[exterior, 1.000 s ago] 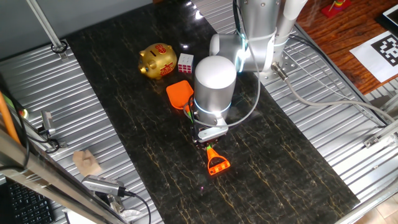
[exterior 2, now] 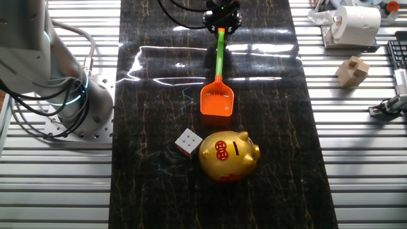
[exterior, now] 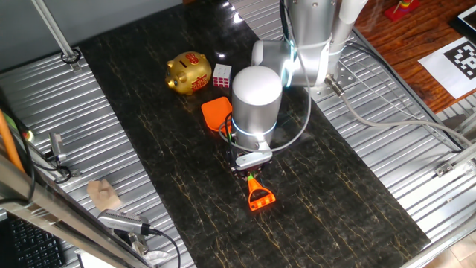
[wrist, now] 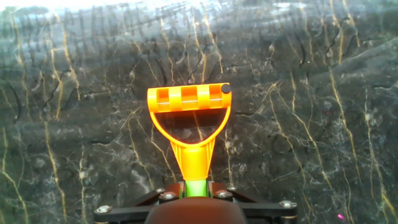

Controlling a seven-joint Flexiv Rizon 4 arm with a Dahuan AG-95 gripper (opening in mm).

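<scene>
A toy shovel lies along the black marbled table, with an orange scoop (exterior 2: 217, 102), a green shaft (exterior 2: 219, 57) and an orange D-shaped handle (exterior: 261, 196). My gripper is shut on the green shaft, close below the handle; in the wrist view a finger stands on either side of it. From above, the arm hides most of the shaft, leaving the scoop and handle showing at its two ends. Whether the shovel touches the table along its whole length I cannot tell.
Beyond the scoop stand a gold piggy bank (exterior 2: 229, 156) and a Rubik's cube (exterior 2: 188, 142), side by side. Wooden blocks (exterior 2: 352, 72) sit off the table on the ribbed metal surface. The table around the handle is bare.
Over the last second the orange scoop has shifted slightly toward the arm in exterior view 1. The handle has barely moved, and the arm stays almost in place.
</scene>
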